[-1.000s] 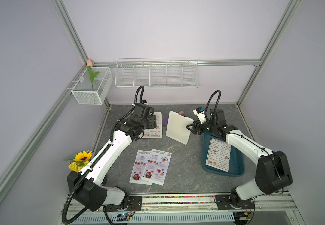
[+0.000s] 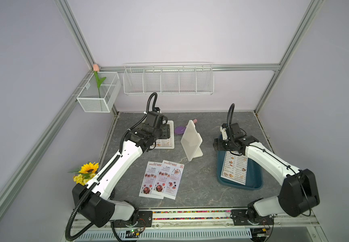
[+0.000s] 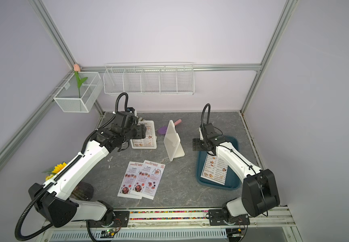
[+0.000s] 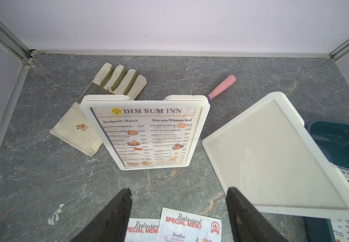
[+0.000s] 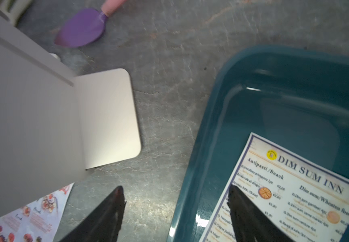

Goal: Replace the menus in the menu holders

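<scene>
An empty white menu holder (image 4: 267, 157) stands upright and angled in the middle of the table, its stand base (image 5: 109, 117) on the right. To its left, a second holder (image 4: 205, 121) carries a Dim Sum Inn menu (image 4: 146, 137). Two Restaurant Special Menu sheets, one (image 2: 168, 179) partly over the other (image 2: 148, 181), lie in front. Another Dim Sum Inn menu (image 5: 291, 193) rests in the blue tray. Facing the filled holder, my left gripper is open and empty. My right gripper, also open and empty, hovers between the empty holder and the tray.
The blue tray (image 2: 258, 177) sits at the right. A purple spoon (image 5: 81, 28) with a pink handle and a work glove (image 4: 73, 133) lie at the back. Wire baskets (image 2: 168, 80) hang on the rear wall. Bare table separates the sheets from the tray.
The empty holder has turned from facing the front to nearly edge-on. My right gripper, earlier at its right edge, has come away to the right. The left arm has barely moved.
</scene>
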